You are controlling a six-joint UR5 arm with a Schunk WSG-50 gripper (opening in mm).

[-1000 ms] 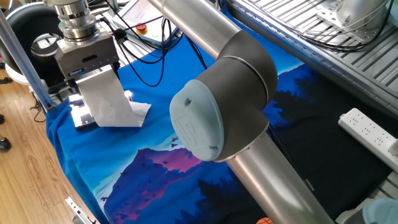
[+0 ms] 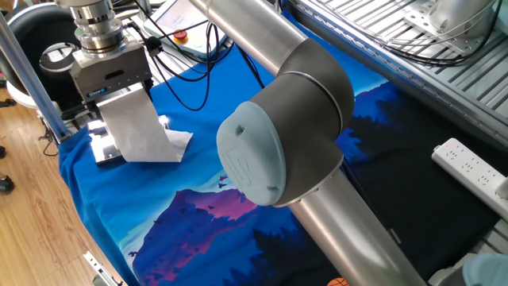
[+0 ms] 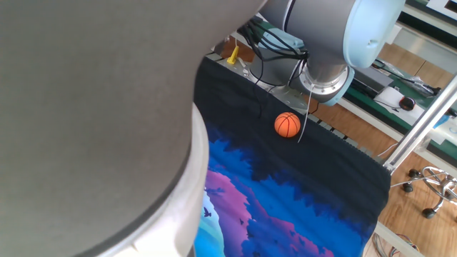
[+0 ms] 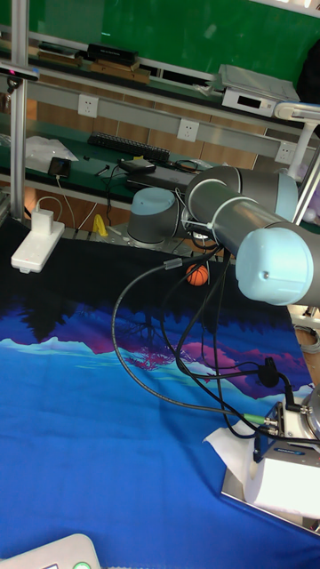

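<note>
At the upper left of exterior view 1, my gripper (image 2: 123, 92) points down over the table's edge. Right beneath its body hangs a white sheet or wrapped roll (image 2: 136, 123), which hides the fingers. The sheet's loose end (image 2: 176, 144) spreads onto the blue cloth. A shiny metal plate or tray (image 2: 103, 148) shows under it. From exterior view 3 the white item (image 4: 284, 488) looks rounded and sits over the metal tray (image 4: 246, 507), close below the gripper body. Whether the fingers grip it cannot be made out. Exterior view 2 does not show the gripper.
A small orange basketball (image 3: 287, 125) rests on the cloth's dark part near the arm's base. A white power strip (image 4: 38, 244) lies at the table's far corner. Loose black cables (image 4: 213, 356) droop from the arm. The blue cloth (image 4: 104, 445) is broadly clear.
</note>
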